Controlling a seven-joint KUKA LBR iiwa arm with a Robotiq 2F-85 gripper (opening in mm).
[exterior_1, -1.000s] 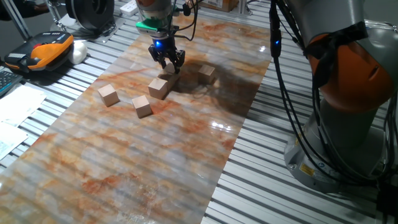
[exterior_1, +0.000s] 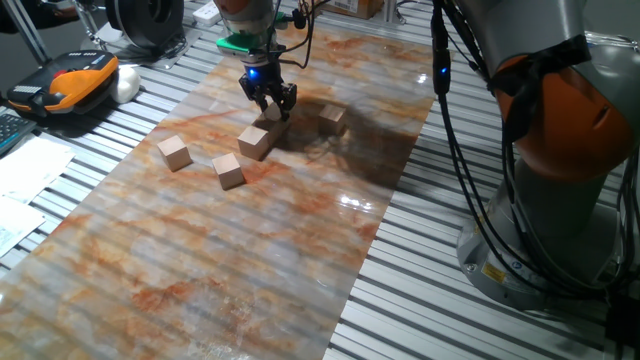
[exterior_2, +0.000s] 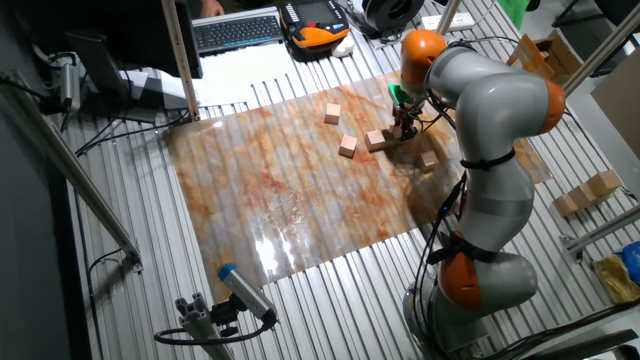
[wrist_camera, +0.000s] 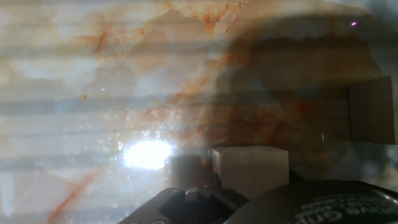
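My gripper (exterior_1: 271, 104) points down at the far part of the marbled board, its fingers on both sides of a wooden block (wrist_camera: 250, 169). In the wrist view, dark pads sit close against that block's two sides, and I see no gap. Directly below and in front of it, a light wooden block (exterior_1: 252, 142) is part of a short row. Two more blocks lie apart, a left block (exterior_1: 174, 153) and a nearer block (exterior_1: 228, 171). Another block (exterior_1: 332, 120) stands right of the gripper, in shadow. The underside of the block between the fingers is hidden.
The marbled board (exterior_1: 230, 260) is bare across its near half. Beyond its left edge lie an orange-and-black device (exterior_1: 70, 85) and papers (exterior_1: 25, 180). The arm's base (exterior_1: 530, 250) stands to the right. More blocks (exterior_2: 588, 193) lie off the board.
The gripper and the row of blocks beneath it show at most a very slight shift. The other blocks have stayed in place.
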